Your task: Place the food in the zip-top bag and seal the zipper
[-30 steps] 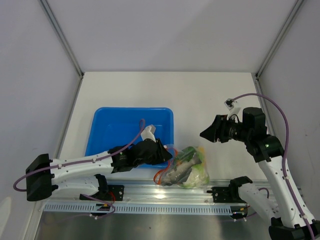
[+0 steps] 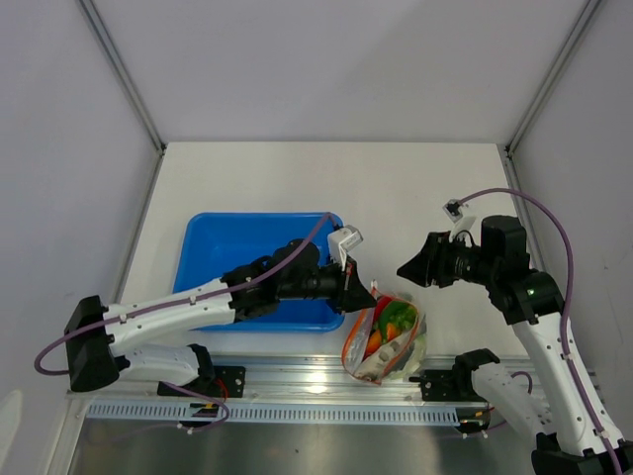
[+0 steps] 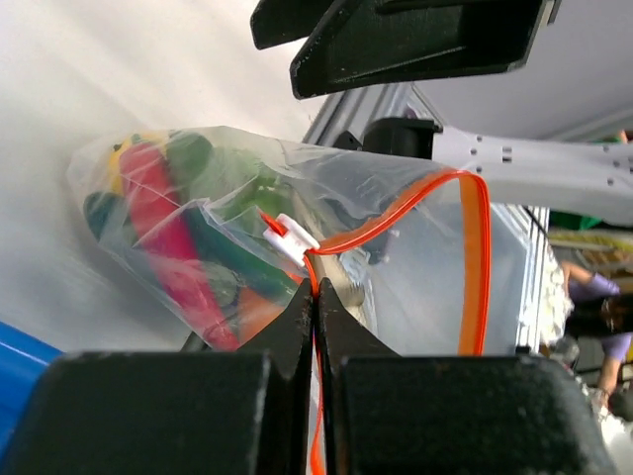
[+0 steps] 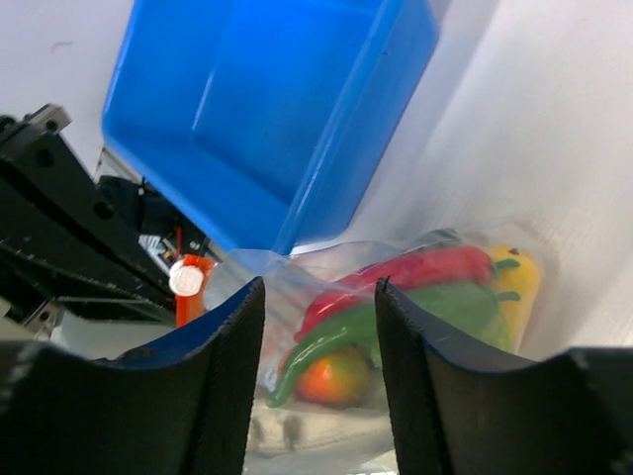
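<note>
The zip top bag (image 2: 388,346) holds colourful food: a red pepper (image 4: 435,267), a green pepper (image 4: 336,332), a yellow piece and a round orange-red item (image 4: 334,378). My left gripper (image 2: 358,297) is shut on the bag's orange zipper strip near the white slider (image 3: 290,239), lifting that end of the bag. My right gripper (image 2: 409,271) hangs above and right of the bag, part open, its fingers apart with nothing seen held between them; in the right wrist view the bag lies beyond its fingers.
A blue bin (image 2: 227,237) sits left of the bag under my left arm. The white table (image 2: 415,183) is clear at the back. The bag reaches the front metal rail (image 2: 297,366).
My left gripper has moved right and up with the zipper end, and the bag stands more upright, more bunched. The right arm is almost unchanged.
</note>
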